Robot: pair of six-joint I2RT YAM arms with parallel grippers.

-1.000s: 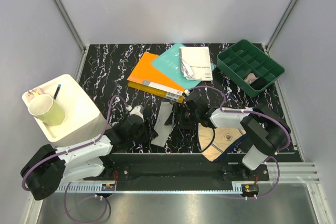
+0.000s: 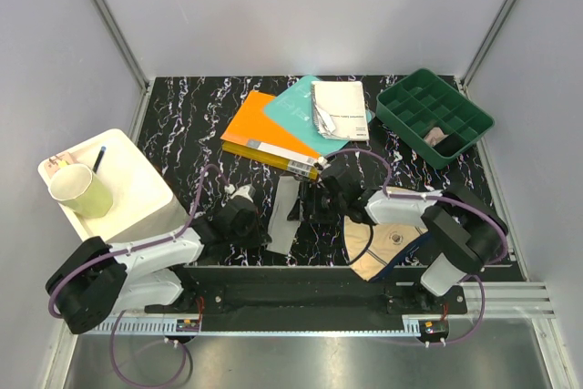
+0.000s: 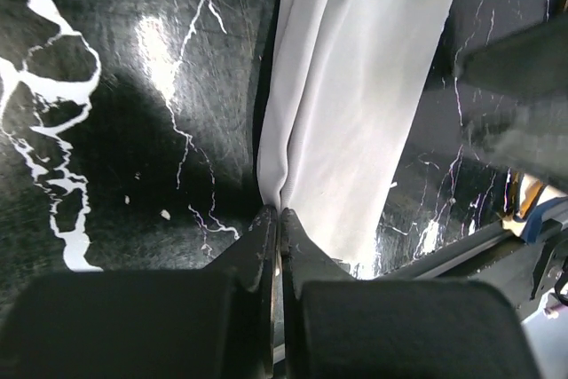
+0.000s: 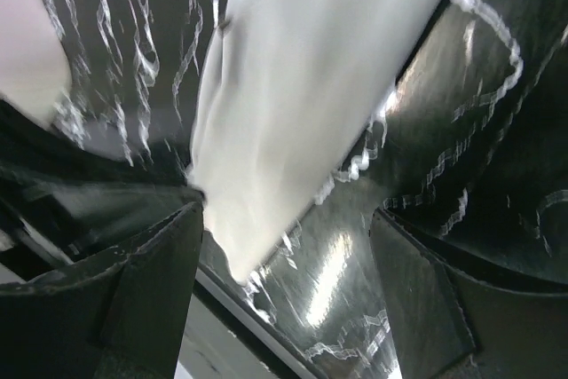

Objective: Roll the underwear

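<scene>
The underwear (image 2: 284, 217) lies as a narrow, light grey folded strip on the dark marbled table, between my two arms. In the left wrist view, my left gripper is shut at the strip's near end, with the thin edge of the underwear (image 3: 373, 86) gathered between its fingertips. My right gripper stands open over the strip's right side, nothing between its fingers. The underwear (image 4: 293, 86) passes beyond and below those fingers, blurred. From above, the right gripper (image 2: 299, 201) partly covers the strip's right edge.
Behind the strip lie an orange folder (image 2: 260, 125), a yellow box (image 2: 264, 158), a teal folder (image 2: 296, 111) and a notebook (image 2: 342, 111). A white bin (image 2: 137, 211) stands left, a green divided tray (image 2: 396, 96) back right. Beige cloth (image 2: 387, 241) lies under the right arm.
My left gripper has shifted slightly right, and the near end of the underwear has moved right with it. The right arm has barely moved.
</scene>
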